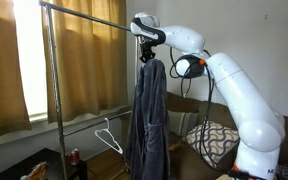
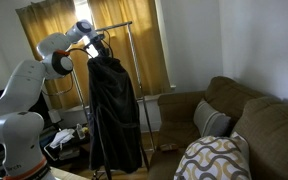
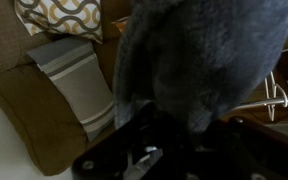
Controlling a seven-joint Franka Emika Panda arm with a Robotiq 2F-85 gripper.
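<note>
A long dark robe or coat (image 1: 152,120) hangs from my gripper (image 1: 149,53), which is shut on its upper end. In exterior view 2 the garment (image 2: 114,112) drops nearly to the floor in front of the rack. Close up in the wrist view, its fuzzy grey cloth (image 3: 209,60) fills the upper middle and covers much of the scene beyond. The fingertips are too dark there to make out exactly where they grip. The metal clothes rack (image 1: 84,15) has its top rail close to the gripper.
On a lower bar of the rack hangs a white hanger (image 1: 107,137). A brown sofa (image 2: 179,130) with a patterned cushion (image 2: 214,160) and a grey cushion (image 2: 211,120) stands to the right. Yellow curtains (image 1: 89,55) hang behind the rack.
</note>
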